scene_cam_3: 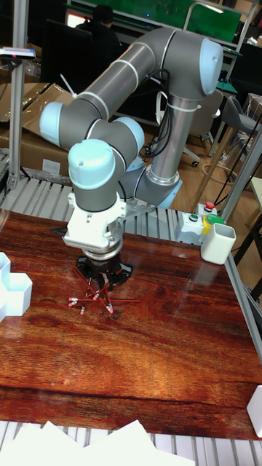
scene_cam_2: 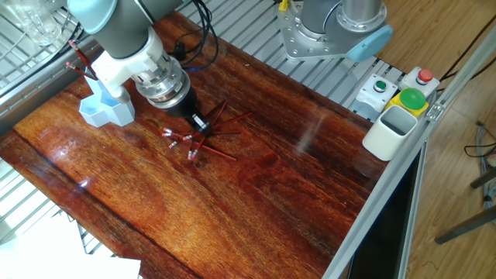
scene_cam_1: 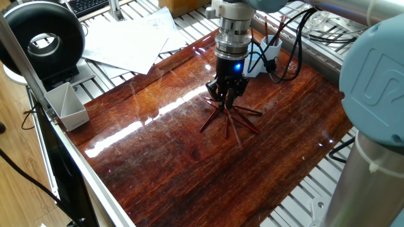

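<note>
Several thin dark-red sticks (scene_cam_1: pixel 234 131) lie crossed in a star-shaped pile on the glossy brown tabletop (scene_cam_1: pixel 158 164). Some of their ends look whitish in the second exterior view, where the sticks (scene_cam_2: pixel 223 152) spread out from under the arm. My gripper (scene_cam_1: pixel 228 106) points down with its fingertips low at the pile's middle. In the third exterior view the gripper (scene_cam_3: pixel 99 286) hides the back of the sticks (scene_cam_3: pixel 116 301). Whether a stick sits between the fingers is too dark and small to make out. A pale blue-white hexagonal holder (scene_cam_2: pixel 107 110) stands near the pile with a few red sticks upright in it.
An open white box (scene_cam_1: pixel 67 107) stands at the table's left edge in the first exterior view. Near a corner in the second are a white cup (scene_cam_2: pixel 389 133) and button boxes (scene_cam_2: pixel 412 99). Black cables (scene_cam_1: pixel 297 50) hang by the holder. Much of the tabletop is bare.
</note>
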